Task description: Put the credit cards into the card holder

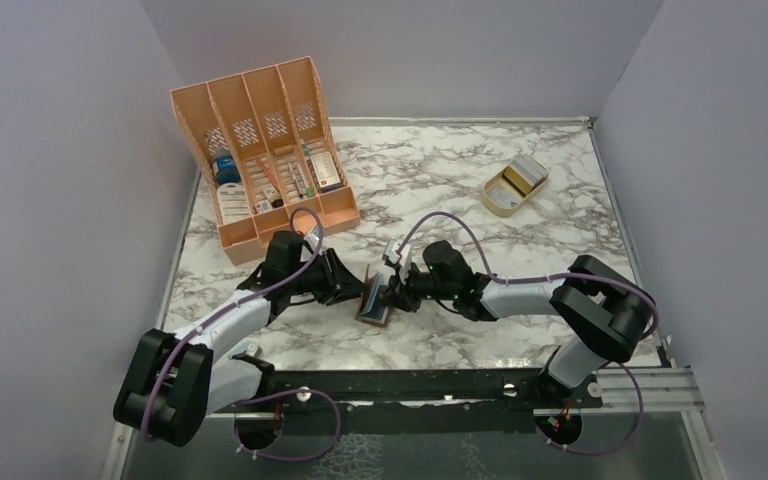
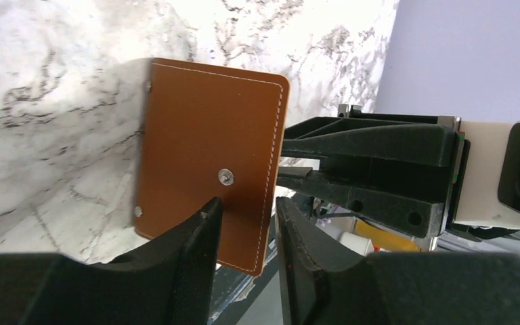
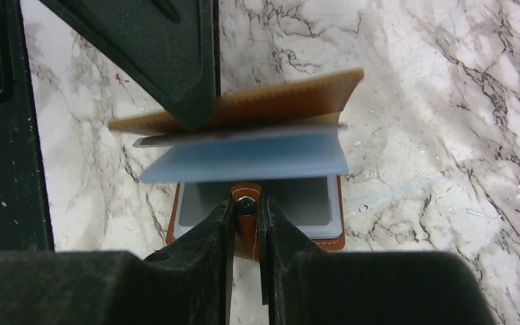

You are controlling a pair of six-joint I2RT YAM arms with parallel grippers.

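Observation:
The brown card holder (image 1: 373,309) stands partly folded on the marble table between both grippers, its outer cover (image 2: 210,135) with a metal snap filling much of the left wrist view. Inside, pale sleeves (image 3: 257,159) tilt up under the raised cover. My left gripper is at the cover, its fingers parted; whether they touch it is hard to tell. My right gripper is shut on the holder's brown strap (image 3: 246,237) with its snap button. Several cards (image 1: 526,174) lie in a small beige box (image 1: 501,208) at the right.
A tan compartment organizer (image 1: 338,210) with bottles and boxes stands at the back left, close to the left arm. The marble table (image 1: 410,170) is clear between organizer and card box.

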